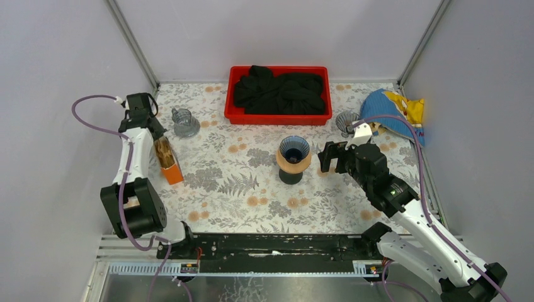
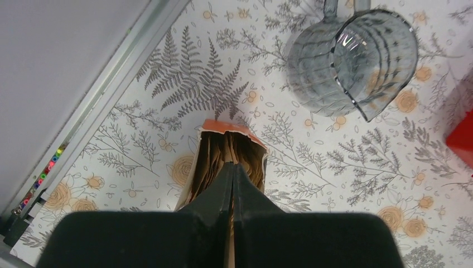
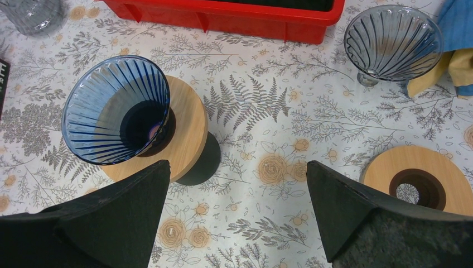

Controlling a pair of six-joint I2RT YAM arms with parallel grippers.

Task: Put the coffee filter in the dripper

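An orange box of brown paper filters (image 1: 171,173) stands at the left of the table; in the left wrist view its open top (image 2: 223,145) lies beneath my left gripper, which is shut, with no filter visible held in it. A blue ribbed dripper (image 1: 294,146) sits on a wooden ring over a dark base (image 1: 290,177) at table centre. My right gripper stands open to the right of the dripper, nothing between its fingers.
A glass jug (image 1: 186,126) stands behind the box, a red tray (image 1: 277,119) with dark cloth at the back. At right are a clear glass cone (image 3: 390,44), a wooden ring (image 3: 390,162) and a blue-yellow bag (image 1: 390,113).
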